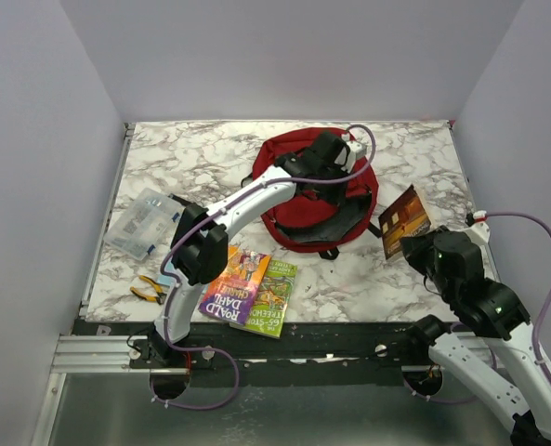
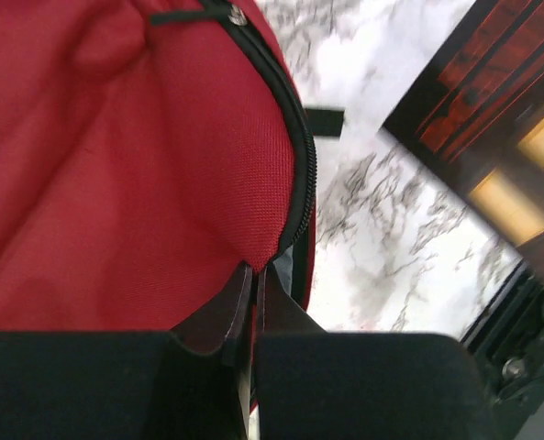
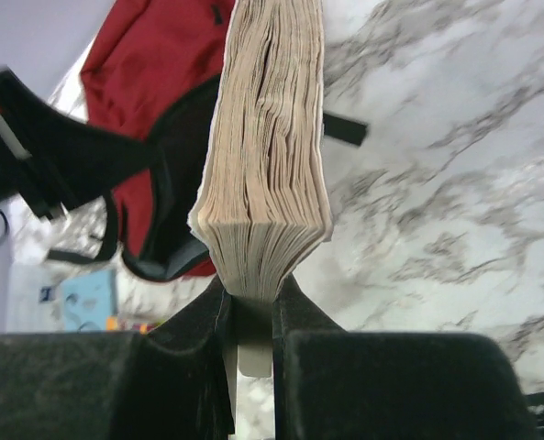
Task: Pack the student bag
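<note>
The red bag (image 1: 276, 156) lies at the back centre of the table with its front mouth pulled open, black lining (image 1: 342, 223) showing. My left gripper is shut on the zippered edge of the bag's flap (image 2: 244, 174), holding it up. In the top view, the left arm hides part of the bag. To the right of the bag, my right gripper is shut on a thick paperback book (image 3: 264, 137). That book's dark brown cover (image 1: 403, 219) faces the bag, raised clear of the table.
Left of the arm lie a clear plastic case (image 1: 143, 223) and yellow-handled pliers (image 1: 149, 290). Two books, one purple and orange (image 1: 235, 283) and one green (image 1: 273, 297), lie at the front. The table right of them is bare.
</note>
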